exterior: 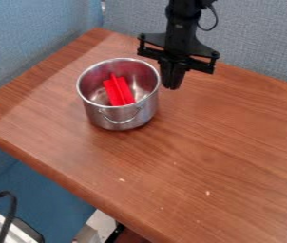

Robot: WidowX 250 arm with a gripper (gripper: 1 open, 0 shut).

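Observation:
A steel pot (117, 115) stands on the wooden table (197, 171) toward the back left, with red pieces (118, 90) lying inside it. My black gripper (172, 81) is just right of the pot's back rim, its fingertips low and close together, with nothing visible between them.
The table is clear to the right and front. Blue-grey padded walls stand behind and to the left. A black cable and white object sit below the table's left edge at the bottom left.

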